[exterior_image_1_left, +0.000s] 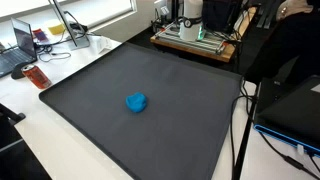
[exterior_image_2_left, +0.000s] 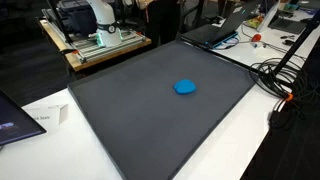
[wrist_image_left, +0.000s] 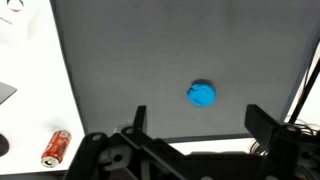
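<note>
A small bright blue object (exterior_image_1_left: 136, 102) lies alone on the dark grey mat (exterior_image_1_left: 90, 95); exterior view 2 also has the blue object (exterior_image_2_left: 185, 87) on the mat. Its exact kind is too small to tell. From above, in the wrist view, the blue object (wrist_image_left: 202, 95) appears between and slightly beyond the fingertips of my gripper. The fingers are spread wide and hold nothing. My gripper looks to be well above the mat, apart from the object. Neither exterior view clearly shows the gripper.
Off the mat, on the white table, stands a red and silver can (exterior_image_1_left: 36, 77). A laptop (exterior_image_1_left: 18, 55) and cables sit near it. More loose cables (exterior_image_2_left: 285, 85) lie beyond one mat edge. Bare mat surrounds the blue object.
</note>
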